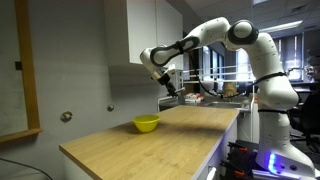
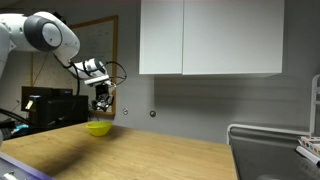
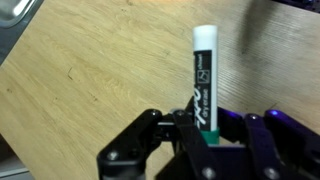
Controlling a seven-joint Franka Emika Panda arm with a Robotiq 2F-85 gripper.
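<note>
A white marker with dark lettering and a green band stands out from my gripper in the wrist view. The fingers are shut around its lower part, near the green band. Well above the wooden table, the gripper hangs to the right of a yellow-green bowl in exterior view 1. In exterior view 2 the gripper appears above the same bowl. The marker is too small to make out in either exterior view, and part of the bowl's yellow inside shows in exterior view 1.
White wall cabinets hang over the back of the table. At the far end stands a dish rack. Much of the tabletop is bare, with free room around the bowl.
</note>
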